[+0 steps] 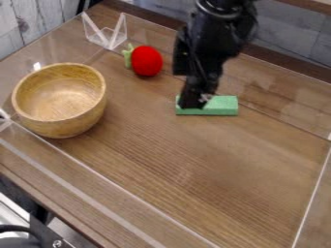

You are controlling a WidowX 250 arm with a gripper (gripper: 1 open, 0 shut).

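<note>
My gripper (195, 82) is a dark grey mechanism at the upper middle, hanging over the table just above and left of a green block (207, 106). Whether its fingers are open or shut is hard to tell from this angle. A red round object (146, 62) with a green top lies to the left of the gripper, near the back of the table.
A wooden bowl (58, 102) sits at the left. A clear plastic stand (106, 29) stands at the back left. The front and right of the wooden table (181, 184) are clear.
</note>
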